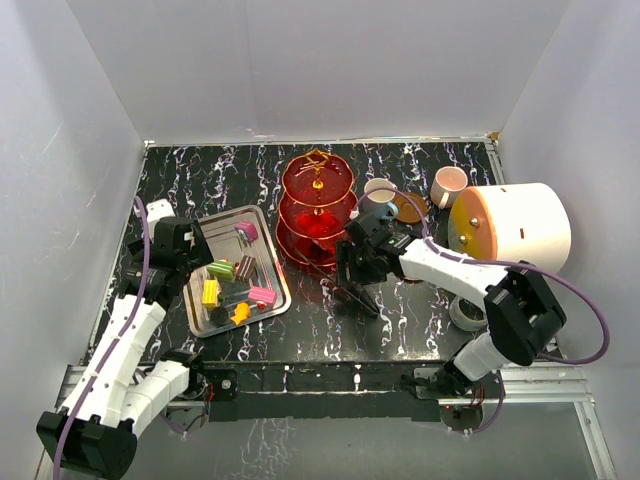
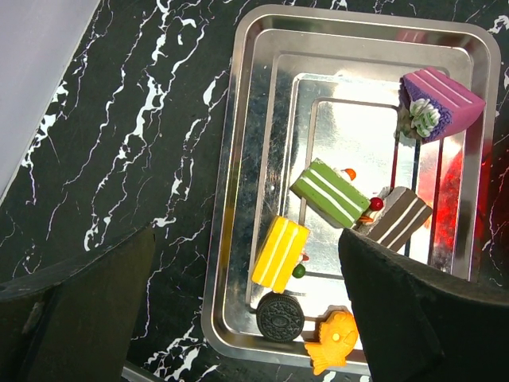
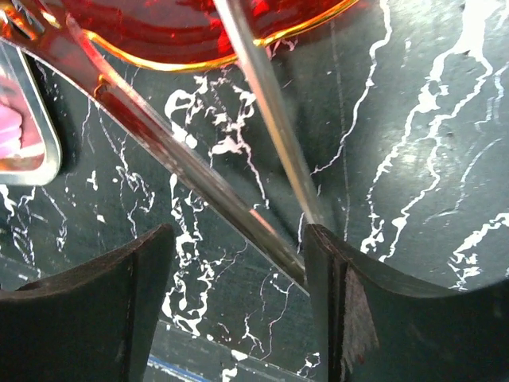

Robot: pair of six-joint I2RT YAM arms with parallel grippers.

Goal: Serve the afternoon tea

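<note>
A pair of metal tongs (image 3: 203,179) lies slanted with its tips at the red tiered stand (image 1: 316,215). My right gripper is partly open over the tongs; one tong arm crosses the gap and their near end goes out of sight behind the right finger (image 3: 350,298). I see no clamping. At the left, my open, empty left gripper hangs by a silver tray (image 2: 223,183). On it are a green cake (image 2: 328,191), brown cake (image 2: 406,219), yellow cake (image 2: 280,253), purple-pink cake (image 2: 449,99), dark cookie (image 2: 280,317) and orange fish (image 2: 332,341).
Behind the right arm stand a white mug (image 1: 378,190) and a pinkish mug (image 1: 449,184), with a brown round lid (image 1: 411,207) between them. A large cream cylinder (image 1: 525,232) fills the right side. Bare marble (image 1: 290,340) lies at the front.
</note>
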